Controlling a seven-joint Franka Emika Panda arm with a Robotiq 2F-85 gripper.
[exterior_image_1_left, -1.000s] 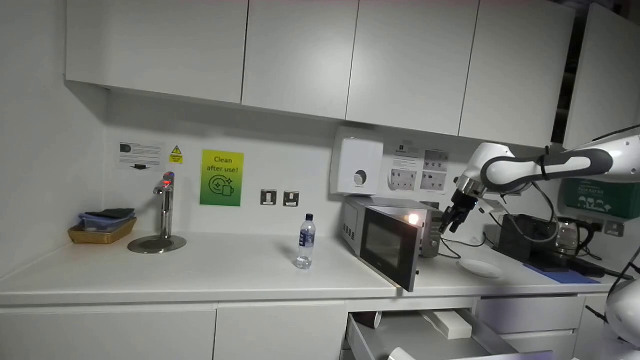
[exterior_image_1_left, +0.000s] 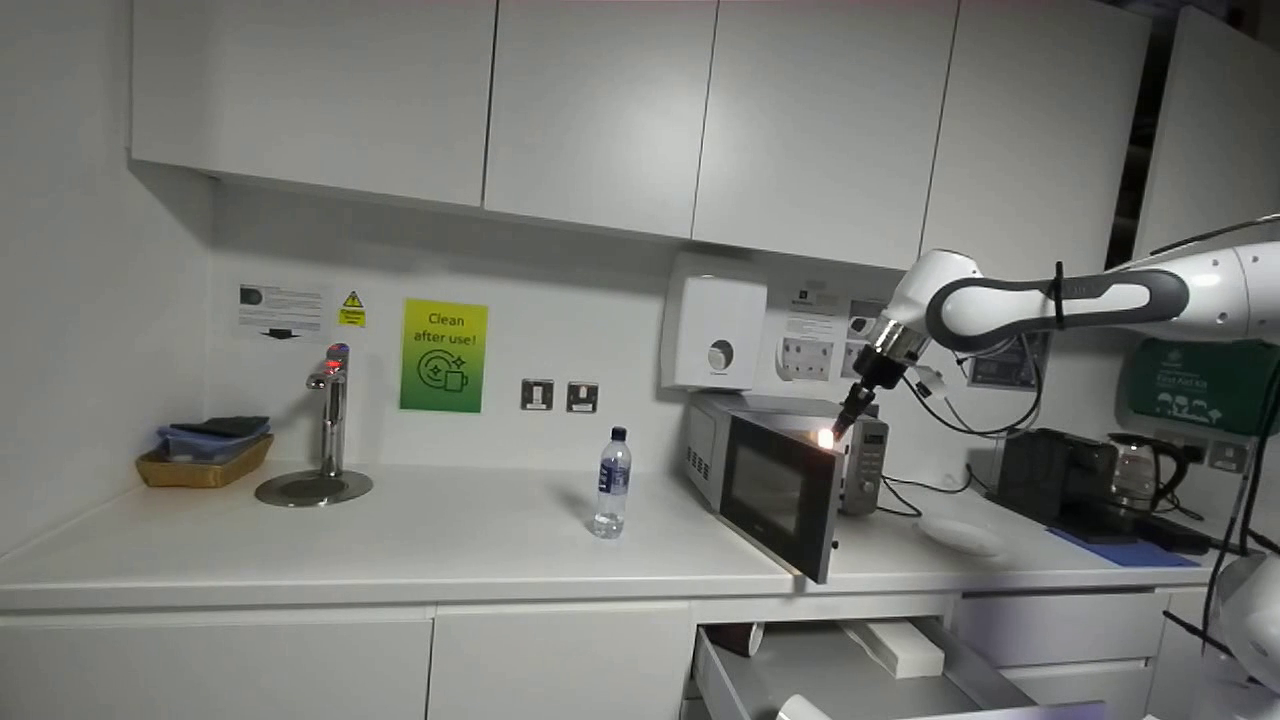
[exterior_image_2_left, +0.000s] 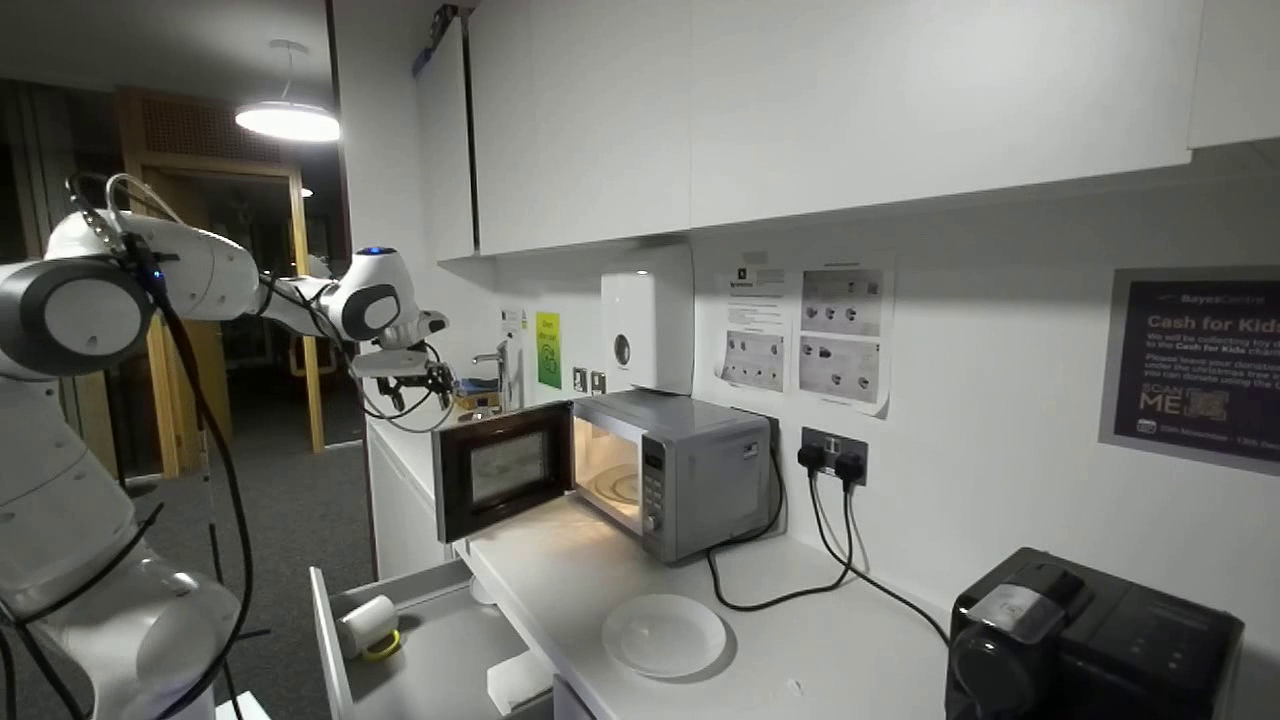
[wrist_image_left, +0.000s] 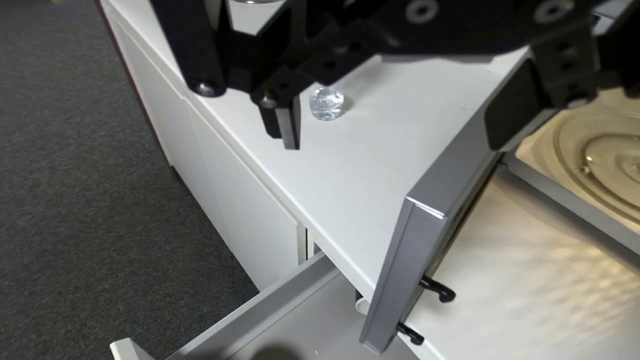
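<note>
My gripper is open, its two fingers wide apart with nothing between them. In the first exterior view it hangs, pointing down, above the open door (exterior_image_1_left: 777, 492) of the grey microwave (exterior_image_1_left: 866, 468). From the wrist, the door's top edge (wrist_image_left: 459, 162) runs below the right-hand finger; whether they touch I cannot tell. The lit cavity with its turntable (exterior_image_2_left: 618, 485) shows in the second exterior view. A clear water bottle (exterior_image_1_left: 612, 482) with a dark cap stands upright on the counter, left of the microwave.
A white plate (exterior_image_2_left: 663, 634) lies on the counter beside the microwave. Below, a drawer (exterior_image_2_left: 438, 642) stands pulled out, with a white mug (exterior_image_2_left: 369, 624) on its side and a white box (exterior_image_1_left: 894, 648). Counter around the tap (exterior_image_1_left: 333, 408) is mostly clear.
My arm has moved left and up, bringing the gripper from right of the microwave's control panel to above its open door. Door, bottle, plate and drawer look unmoved.
</note>
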